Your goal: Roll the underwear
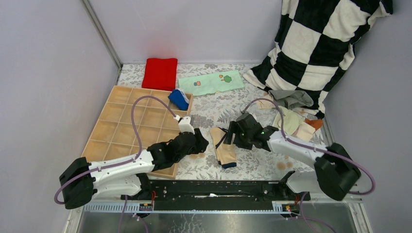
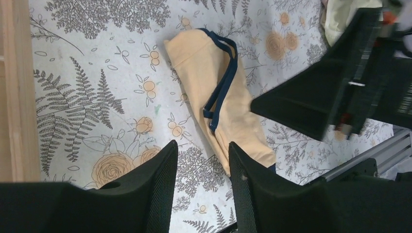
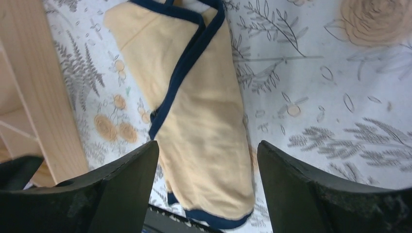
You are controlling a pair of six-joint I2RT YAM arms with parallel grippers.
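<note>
The folded underwear, cream with navy trim [image 1: 224, 146], lies as a long narrow strip on the patterned cloth, slightly tilted. Navy bands cross its far half in the left wrist view, where the underwear [image 2: 204, 70] runs diagonally. Seen from the right wrist, the underwear [image 3: 209, 131] spreads out below my right gripper, whose fingers stand apart with no cloth gripped between them. That gripper [image 1: 231, 133] is over the strip's right side in the top view. My left gripper is partly open and empty, to the left of the underwear.
A divided wooden tray [image 1: 111, 127] fills the left side, with a blue rolled cloth [image 1: 179, 99] in one compartment. Behind lie a red cloth [image 1: 160, 74] and a green cloth [image 1: 211, 83]. Loose garments [image 1: 291, 99] and a checkered blanket [image 1: 311, 43] occupy the right.
</note>
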